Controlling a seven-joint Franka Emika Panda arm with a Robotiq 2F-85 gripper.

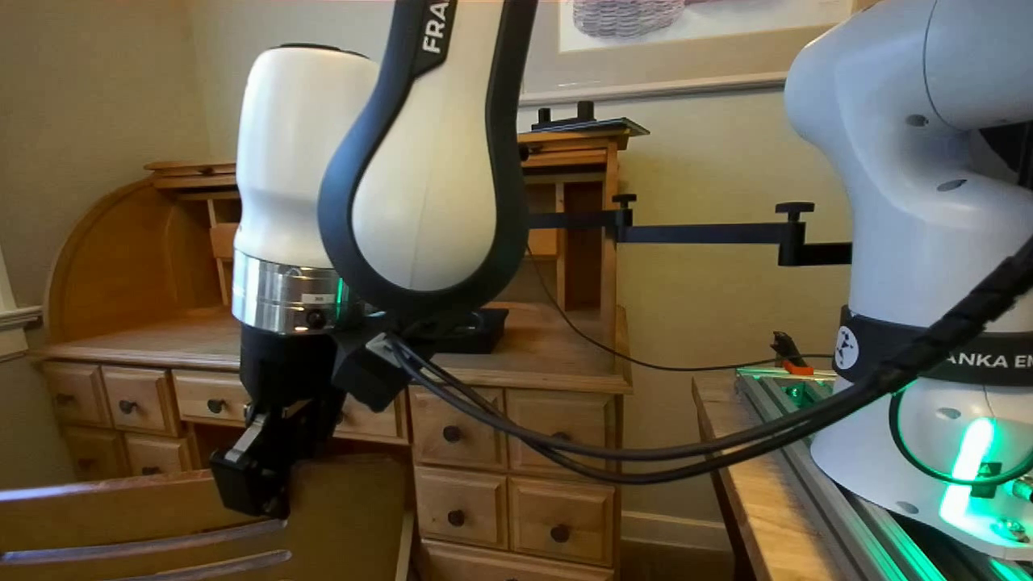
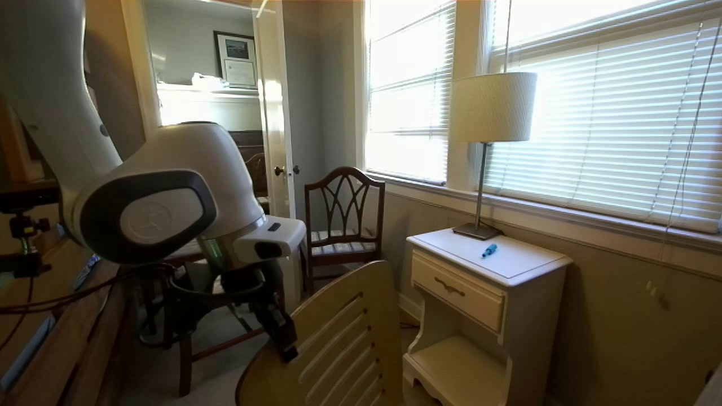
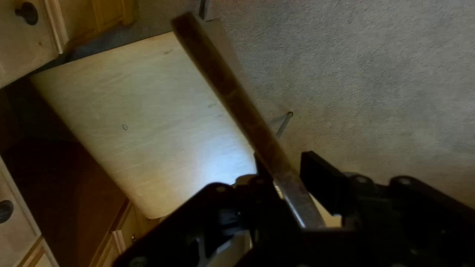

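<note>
My gripper (image 1: 253, 494) is shut on the top edge of a slatted wooden chair's backrest. In exterior view 1 the backrest (image 1: 106, 508) fills the lower left. Exterior view 2 has the same chair back (image 2: 379, 325) at bottom centre, with the gripper (image 2: 289, 348) at its upper left edge. Seen from the wrist, the brown backrest edge (image 3: 240, 106) runs diagonally down between the dark fingers, and the pale chair seat (image 3: 147, 120) lies below. The chair's legs are mostly hidden.
Behind the chair stands a roll-top desk (image 1: 513, 436) with drawers. A white nightstand (image 2: 460, 304) holding a lamp (image 2: 494, 108) and a blue object (image 2: 489, 251) is to one side in exterior view 2. A dark chair (image 2: 343, 216) stands farther back. Carpet (image 3: 378, 89) is open beside the seat.
</note>
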